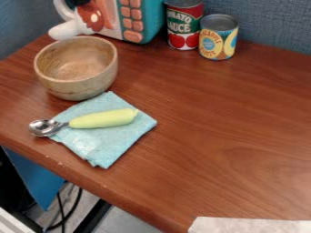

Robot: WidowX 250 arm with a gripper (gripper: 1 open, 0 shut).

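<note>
A wooden bowl (76, 71) sits at the left of the brown table. Below it a folded light-blue cloth (104, 146) holds a pale yellow-green handled spoon (104, 118), its metal end to the left. At the top left, a white and orange-red toy, perhaps a mushroom, is held by the dark gripper in front of a teal toy appliance (136, 23).
A tomato sauce can (184, 27) and a yellow-blue can (217, 38) stand at the back. The right half of the table is clear apart from a white sheet (249, 225) at the front edge.
</note>
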